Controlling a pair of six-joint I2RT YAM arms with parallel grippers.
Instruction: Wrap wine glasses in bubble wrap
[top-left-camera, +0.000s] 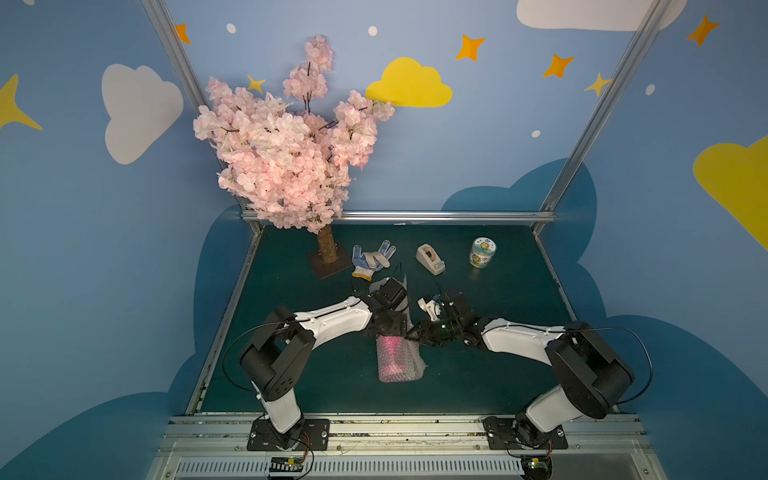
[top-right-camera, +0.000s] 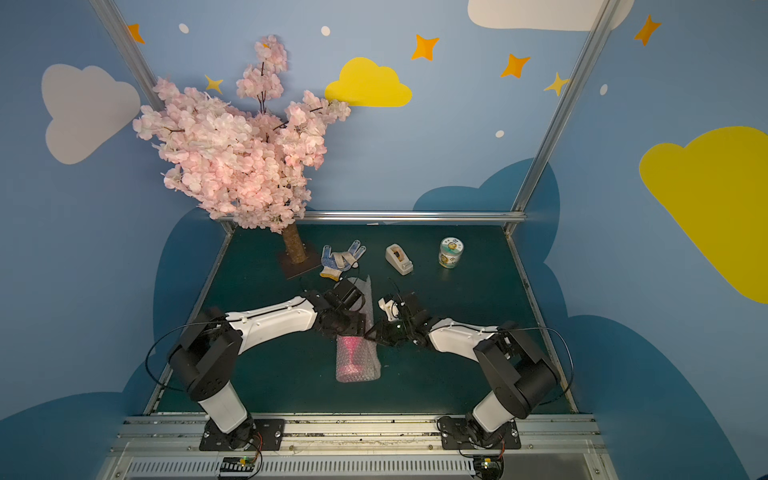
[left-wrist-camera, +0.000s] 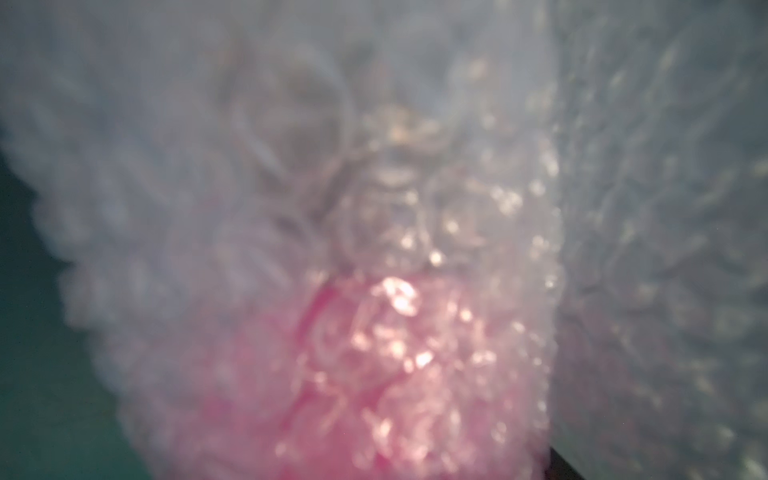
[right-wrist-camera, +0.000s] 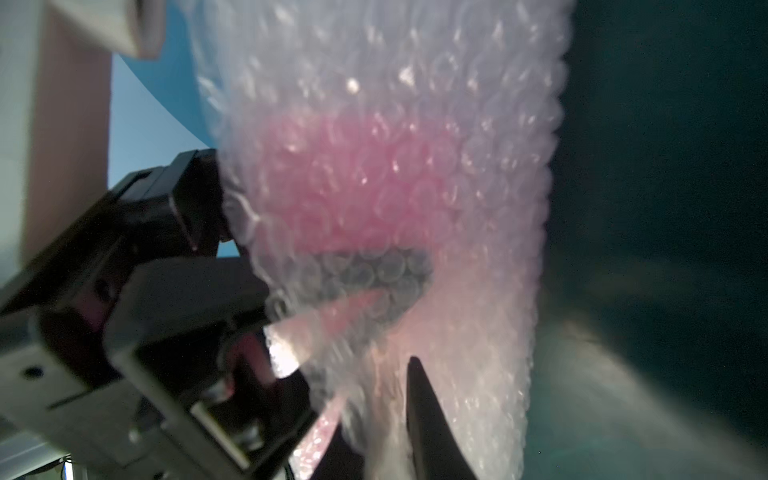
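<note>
A pink glass shows through bubble wrap (top-left-camera: 399, 360) at the middle front of the green table. My left gripper (top-left-camera: 393, 324) is right over the roll's upper part; its wrist view is filled by blurred wrap, and whether it is open or shut is unclear. My right gripper (top-left-camera: 413, 333) is at the roll's right side, shut on the wrap's flap, which it holds folded up against the roll. In the right wrist view the wrap (right-wrist-camera: 480, 120) stands across the view, with dark finger parts showing at and through it.
Behind lie gloves (top-left-camera: 364, 264), a tape dispenser (top-left-camera: 430, 258) and a round tub (top-left-camera: 482, 253). A blossom tree (top-left-camera: 325, 245) stands at back left. The table's sides are clear.
</note>
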